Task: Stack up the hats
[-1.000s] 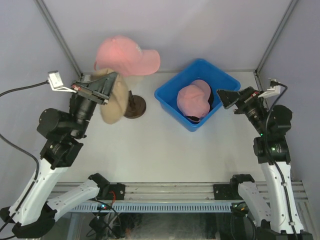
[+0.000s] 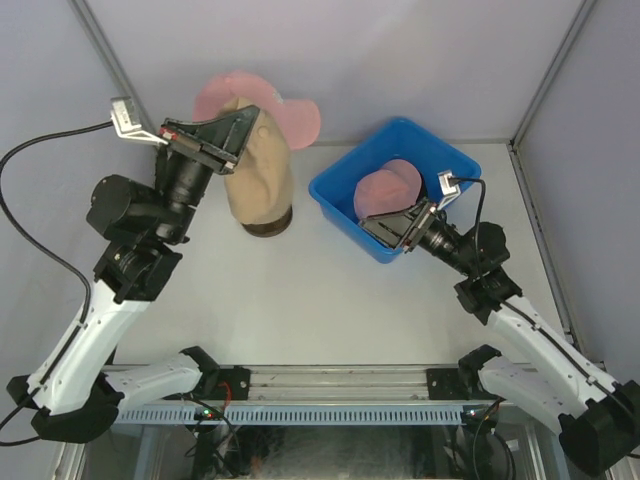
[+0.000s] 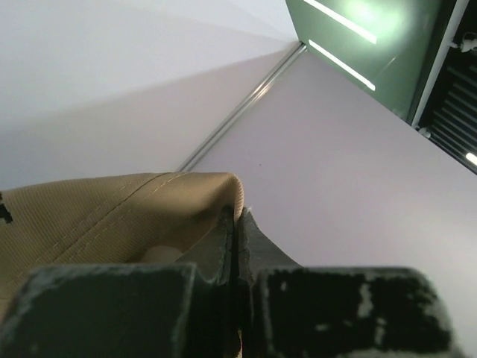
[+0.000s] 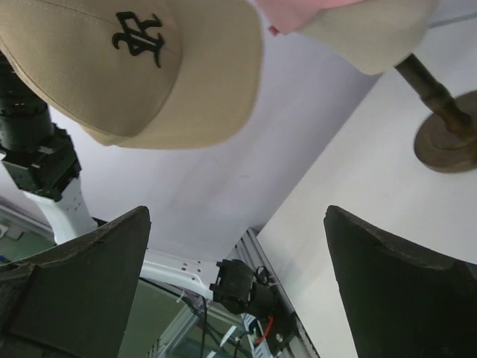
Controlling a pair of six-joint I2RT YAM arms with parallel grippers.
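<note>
A tan cap with a dark emblem hangs from my left gripper, which is shut on its edge; the left wrist view shows the fabric running into the closed fingertips. Behind it in the top view is a pink cap. In the right wrist view that pink lies over a beige cap part on a dark stand. Over the front of the blue bin, my right gripper is open with nothing between its fingers. Below and behind it, a pink cap lies in the bin.
The blue bin stands right of the middle near the back wall. Bare white table lies in front of the bin and stand. Walls close in on the left, right and back.
The tan cap has swung about in my left gripper, its crown turning away; that arm has shifted slightly right. My right arm has moved left and forward, over the bin's front side.
</note>
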